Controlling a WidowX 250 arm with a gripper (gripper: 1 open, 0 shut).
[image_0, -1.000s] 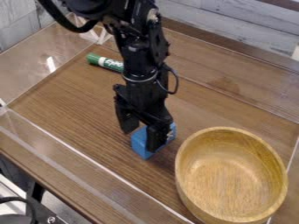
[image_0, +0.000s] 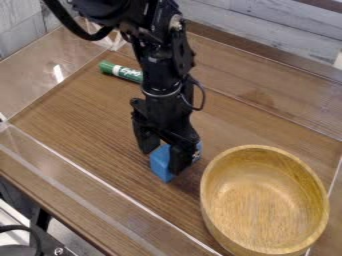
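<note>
My gripper (image_0: 164, 135) reaches down from the top centre, its black fingers over a blue object (image_0: 164, 164) on the wooden table, which it partly covers. A small lighter piece shows at the right of the blue object. Whether the fingers are closed on it is hard to see.
A large yellow bowl (image_0: 263, 201) fills the lower right. A green and white cylinder (image_0: 120, 72) lies at the back left. The left part of the table (image_0: 74, 150) is otherwise clear, bordered by white edges at left and back.
The gripper has shifted very slightly over the blue object, covering a little more of it; otherwise little differs.
</note>
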